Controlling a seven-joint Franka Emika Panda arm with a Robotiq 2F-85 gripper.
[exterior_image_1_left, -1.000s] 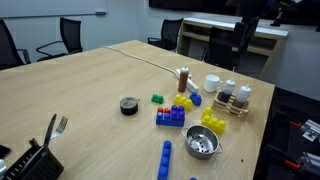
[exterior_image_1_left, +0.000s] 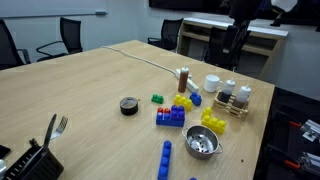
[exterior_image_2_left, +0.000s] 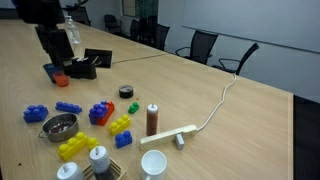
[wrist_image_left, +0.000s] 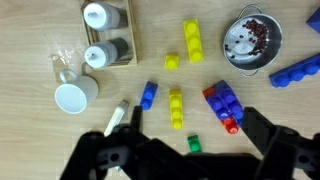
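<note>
My gripper stands open, its dark fingers (wrist_image_left: 128, 140) wide apart and nothing between them. It hangs well above the table; the same gripper (exterior_image_1_left: 233, 52) appears at the upper right of exterior view 1. Below it in the wrist view lie a long yellow brick (wrist_image_left: 176, 108), a blue brick (wrist_image_left: 149, 95), a green brick (wrist_image_left: 194, 144) and a blue-and-red brick cluster (wrist_image_left: 226, 103). Farther up are another yellow brick (wrist_image_left: 193, 40), a small yellow one (wrist_image_left: 171, 62) and a metal bowl (wrist_image_left: 238, 45) with dark bits inside. A long blue brick (wrist_image_left: 296, 72) lies at the right.
A white mug (wrist_image_left: 76, 96) stands beside a wooden rack (wrist_image_left: 118, 14) holding white-lidded jars. A brown bottle (exterior_image_1_left: 183, 80) and a round black object (exterior_image_1_left: 129, 105) stand on the table. A black container with a fork (exterior_image_1_left: 36, 162) occupies the near left. The table's far left is clear.
In exterior view 1 my gripper has shifted slightly left and lower, still high over the table. The objects on the table look unmoved.
</note>
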